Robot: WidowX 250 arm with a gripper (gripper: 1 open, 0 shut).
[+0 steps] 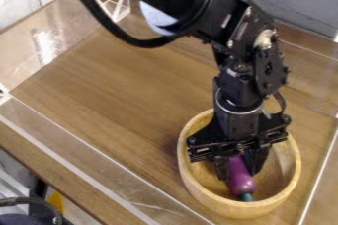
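Observation:
A pale yellow round bowl (199,183) sits on the wooden table at the lower right. Inside it lies a purple eggplant-like object (242,180) with a teal tip pointing toward the front. My black gripper (239,154) reaches down into the bowl over the upper part of that object, its fingers closer together around it; whether they are touching it I cannot tell, as the gripper hides that end.
The wooden tabletop (106,91) is clear to the left of the bowl. Clear panels line the left and front edges. A white item at the back is mostly hidden behind the arm.

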